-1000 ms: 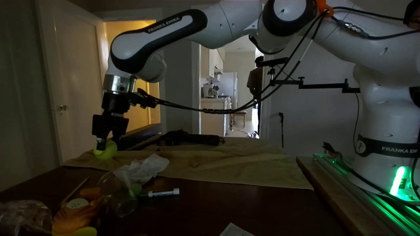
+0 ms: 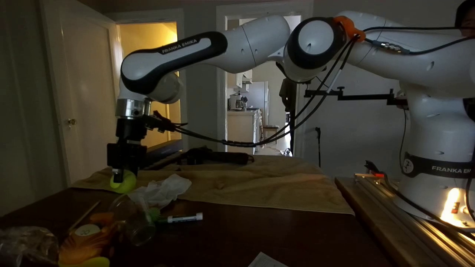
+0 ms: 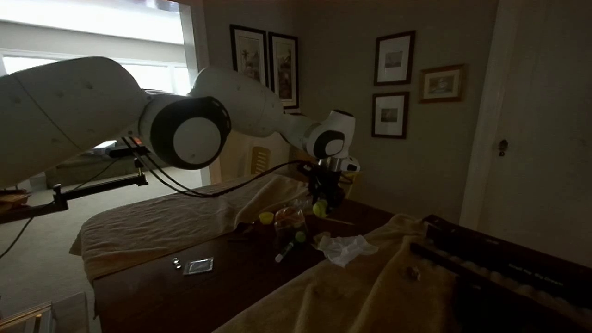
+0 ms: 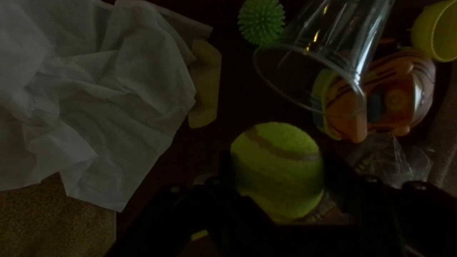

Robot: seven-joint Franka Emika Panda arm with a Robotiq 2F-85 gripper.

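Note:
A yellow-green tennis ball (image 4: 278, 171) is pinched between the dark fingers of my gripper (image 2: 125, 176), at the far end of the table. In the wrist view the ball fills the gap, with one finger on either side. In exterior view 2 the ball (image 3: 320, 208) shows under the hand, past the orange toy. Whether its underside touches anything is hard to tell in this dim light.
Near the ball are crumpled white paper (image 4: 107, 94), a tipped clear plastic cup (image 4: 325, 51), a green spiky ball (image 4: 261, 21), an orange toy (image 4: 385, 98) and a yellow cup (image 4: 439, 32). A marker (image 2: 184, 218) lies nearby. The near right tabletop (image 2: 276, 236) is mostly bare.
My gripper has come down and slightly to the right in exterior view 1, with the ball still between its fingers. The base light went from green to yellowish white.

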